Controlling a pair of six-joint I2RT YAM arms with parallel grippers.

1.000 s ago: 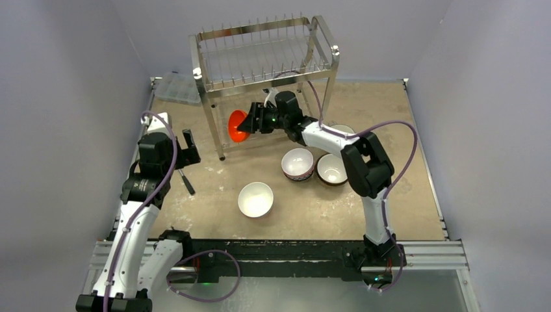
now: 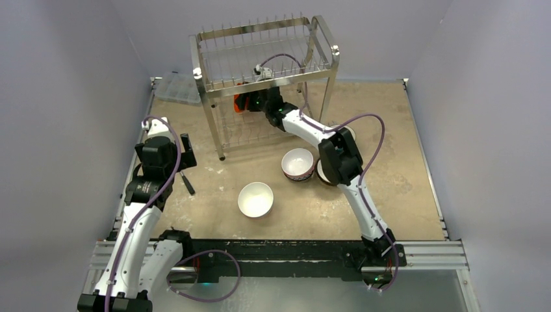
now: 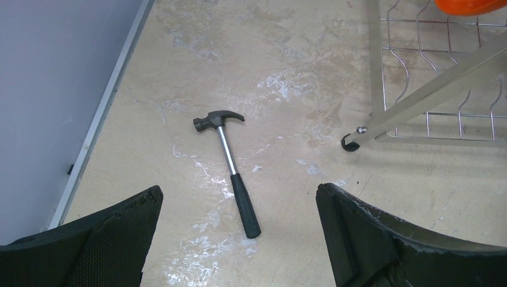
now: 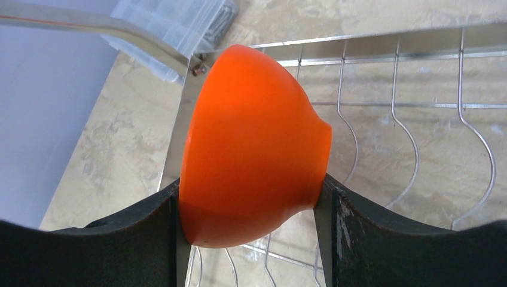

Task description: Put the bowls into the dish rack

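Observation:
In the right wrist view the orange bowl [image 4: 251, 113] stands on edge over the wires of the rack's lower shelf [image 4: 412, 104]. My right gripper is part open, a finger at the bowl's rim side and one at its foot side, holding it. From the top, only a slice of that bowl [image 2: 238, 104] shows inside the dish rack [image 2: 271, 83]. A white bowl [image 2: 256, 199] and a patterned bowl [image 2: 298, 162] sit in front. My left gripper is open and empty at the left.
My right forearm partly covers another bowl [image 2: 324, 174] and one farther back [image 2: 349, 130]. Below the left gripper lies a hammer [image 3: 234, 173]. A clear plastic box [image 2: 177, 88] occupies the back left corner. The table's right side is free.
My right arm has carried the orange bowl back under the rack's upper shelf. Compared with about a second ago, its fingers cover more of the bowl. The left arm has barely shifted.

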